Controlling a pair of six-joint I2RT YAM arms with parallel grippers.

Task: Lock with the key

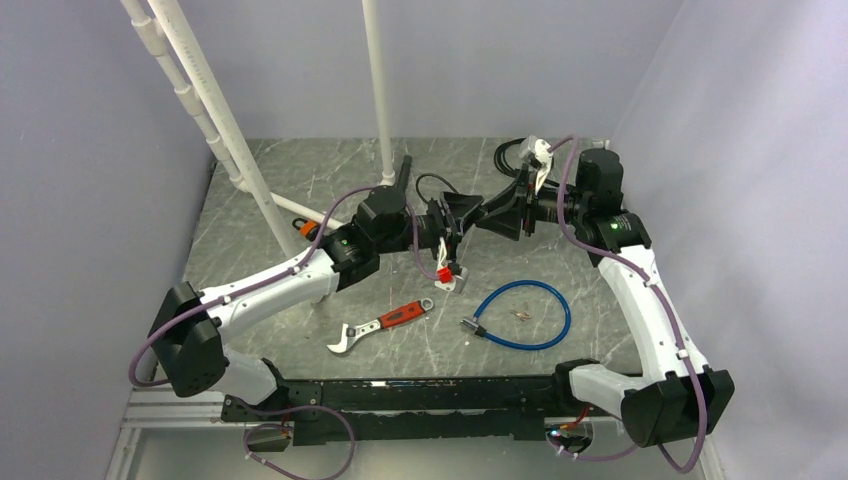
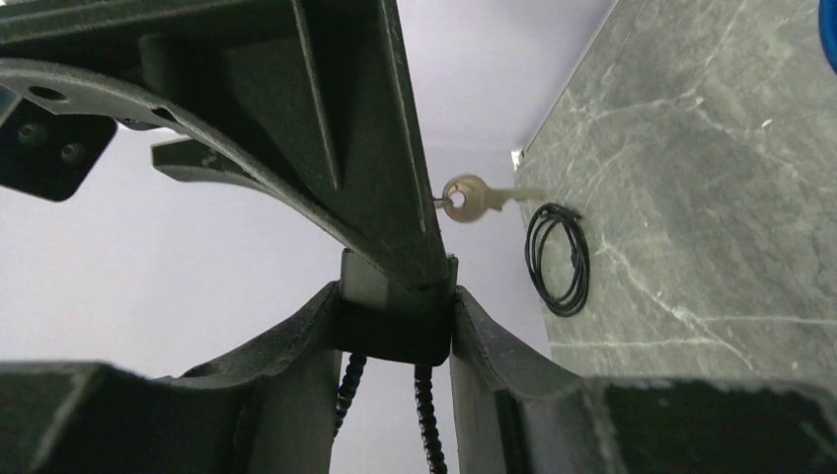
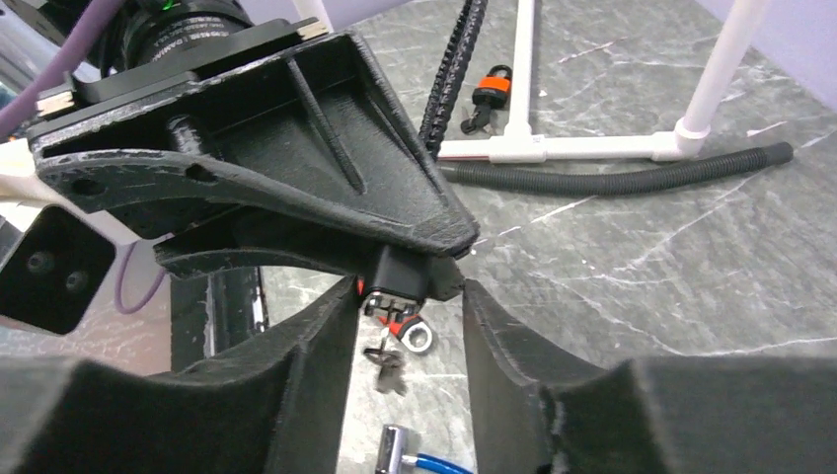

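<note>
My left gripper is shut on the black lock body, whose two braided black strands point(image 2: 426, 415) run downward in the left wrist view. In the right wrist view a key end shows at the lock's silver face, and a blurred key point(image 3: 388, 367) hangs below it. The left wrist view shows one key point(image 2: 470, 198) sticking out sideways beside the right gripper's finger. My right gripper is part open, its fingers on either side of the key end with a gap between them. From the top, the two grippers point(image 1: 481, 213) meet tip to tip and hide the key.
A blue cable lock point(image 1: 567, 318) lies looped on the table around some small brass-coloured pieces point(image 1: 521, 315). An adjustable wrench point(image 1: 400, 315) lies at front left. A coiled black cable point(image 1: 506, 160) is at the back; white pipes point(image 1: 240, 150) stand at left.
</note>
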